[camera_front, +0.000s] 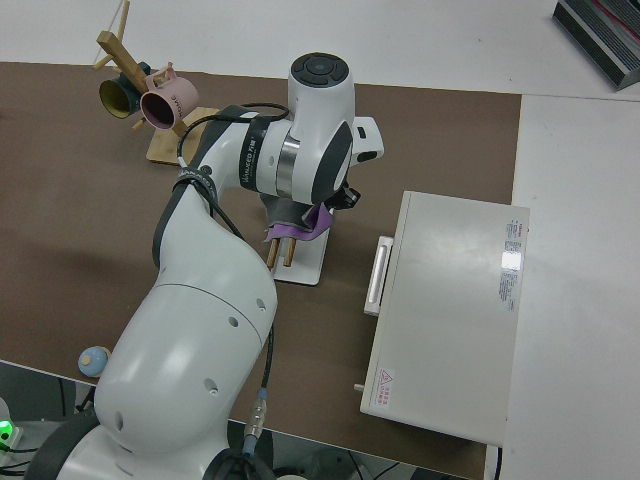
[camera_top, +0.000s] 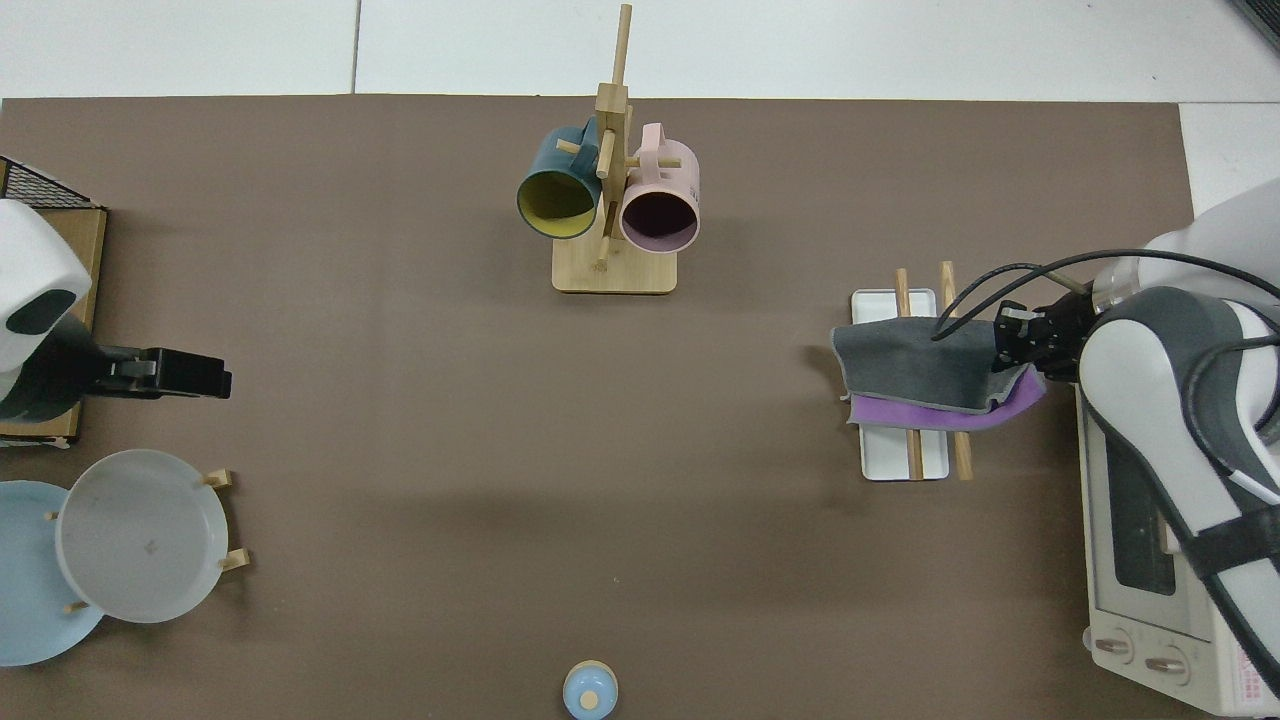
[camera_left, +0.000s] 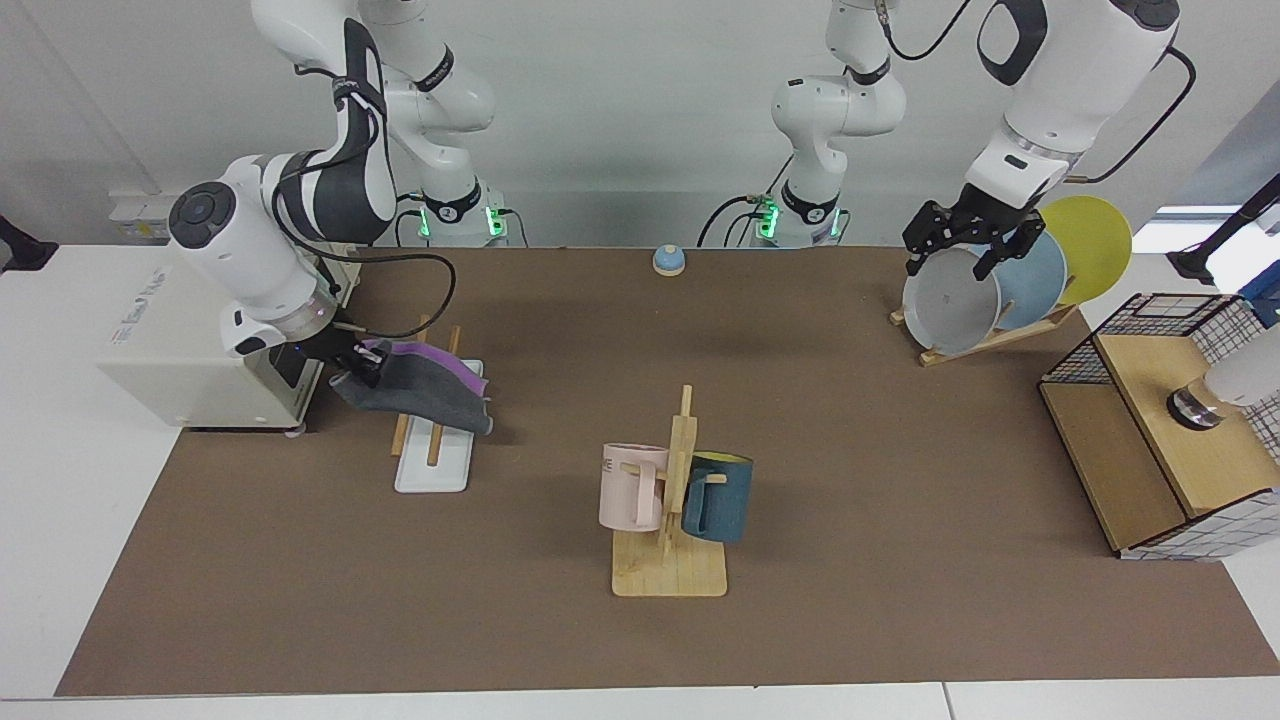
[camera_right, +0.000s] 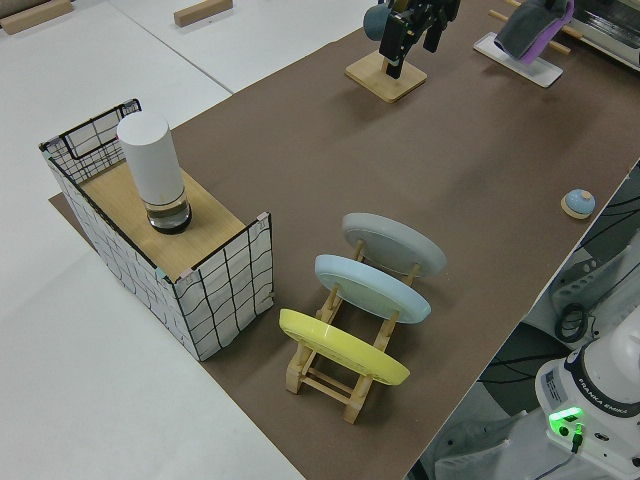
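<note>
A grey cloth (camera_top: 912, 360) and a purple cloth (camera_top: 900, 414) hang over a wooden rack on a white base (camera_top: 884, 462). One black gripper (camera_top: 1008, 342) is at the cloths' right end; its fingers are largely hidden, so whether it is open or shut is unclear. The other gripper (camera_top: 192, 374) is at the left of the top view, above the brown mat beside the wire-sided shelf and clear of the plates; it is open.
A mug tree (camera_top: 576, 270) with blue and pink mugs stands at the back. Plates (camera_top: 142, 534) stand in a rack at left, a white oven (camera_front: 445, 330) at right, a small blue object (camera_top: 589, 690) at front. The middle is clear.
</note>
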